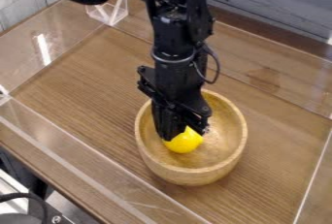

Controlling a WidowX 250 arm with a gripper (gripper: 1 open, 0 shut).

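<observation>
A tan bowl (220, 160) stands on the wooden table with a yellow object (184, 143) lying inside it. The black arm comes down from the top, and its gripper (169, 129) is low over the bowl's left part, just beside the yellow object and partly covering it. The gripper looks shut; whether anything is between its fingertips is hard to make out.
The wooden table (78, 82) is clear to the left and right of the bowl. A clear plastic container (107, 5) is at the back left. A dark cable lies at the bottom left corner.
</observation>
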